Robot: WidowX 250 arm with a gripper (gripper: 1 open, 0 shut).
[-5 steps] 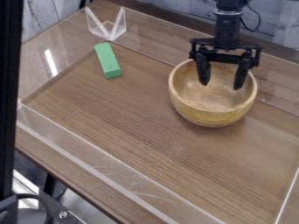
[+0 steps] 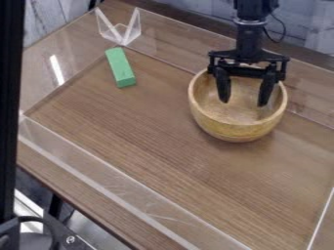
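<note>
My black gripper (image 2: 245, 91) hangs at the upper right with its fingers open, reaching down into a round wooden bowl (image 2: 235, 127). Nothing shows held between the fingers. The bowl looks empty as far as it is visible. A green block (image 2: 120, 66) lies on the wooden table at the upper left, apart from the bowl.
A clear angular piece (image 2: 117, 23) stands near the back left corner. The middle and front of the table (image 2: 163, 181) are bare. A pale strip runs along the left and front edge, and a dark structure fills the far left.
The gripper has shifted very slightly at the bowl, its fingers still open. The bowl and the green block look unmoved.
</note>
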